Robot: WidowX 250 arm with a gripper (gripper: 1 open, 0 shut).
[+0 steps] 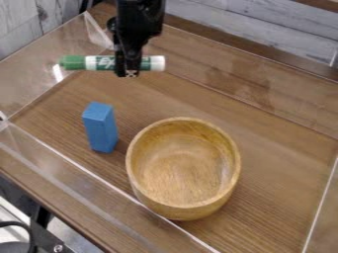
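Note:
My black gripper (126, 61) is at the upper left of the camera view, shut on a white tube (148, 63) with a green end on the left, held horizontally. Below it, a blue block (101, 127) stands upright on the wooden table, left of a round wooden bowl (184, 168), which is empty.
The wooden table (264, 79) has free room at the right and back. A pale wall (40, 20) borders the upper left corner. Dark cables lie at the lower left edge.

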